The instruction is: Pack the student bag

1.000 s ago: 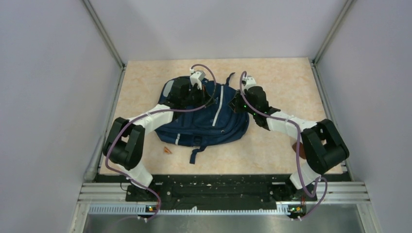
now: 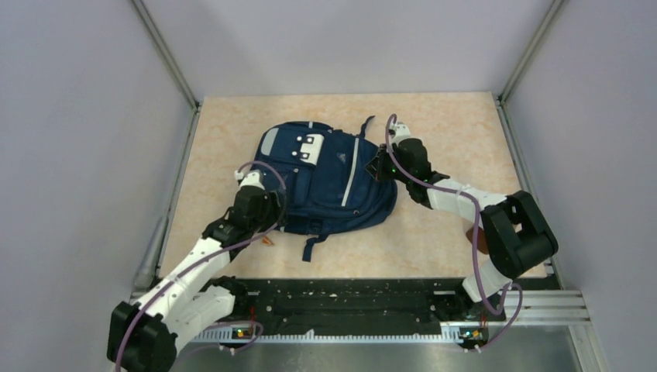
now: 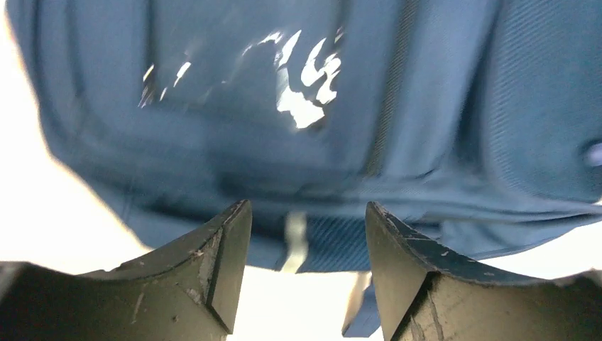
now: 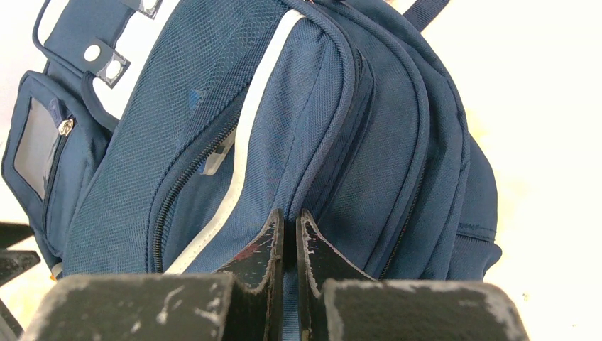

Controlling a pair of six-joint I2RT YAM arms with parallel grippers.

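Observation:
A navy bag (image 2: 333,186) lies on the table, its white trim and zippers showing in the right wrist view (image 4: 192,142). My left gripper (image 2: 271,203) is over the bag's lower-left part; in the left wrist view its fingers (image 3: 419,284) stand apart above blurred navy fabric, nothing held. My right gripper (image 2: 378,167) is at the bag's right side, its fingertips (image 4: 307,231) together at the fabric beside the white strip; I cannot tell whether any cloth is between them.
A small orange piece (image 2: 266,240) lies below the bag's lower left. A brown object (image 2: 479,240) is partly behind the right arm. The beige table (image 2: 442,116) is clear at the back right.
My left gripper has moved from the bag's upper middle down and left to its lower-left part, uncovering a white patch. The right gripper has barely moved.

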